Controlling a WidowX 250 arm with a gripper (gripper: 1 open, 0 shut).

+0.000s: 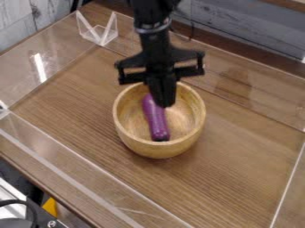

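Note:
A purple elongated object (pixel 155 119) lies lengthwise inside a pale yellow bowl (pixel 191 134) at the middle of the table. My black gripper (pixel 159 76) hangs above and behind the bowl, apart from the purple object, with nothing seen held in it. Its fingertips are blurred, so how the fingers stand is hard to make out.
A clear plastic or wire item (pixel 95 27) stands at the back left. The wooden table (pixel 238 178) is bare to the left and right of the bowl. A dark cable lies at the lower left corner.

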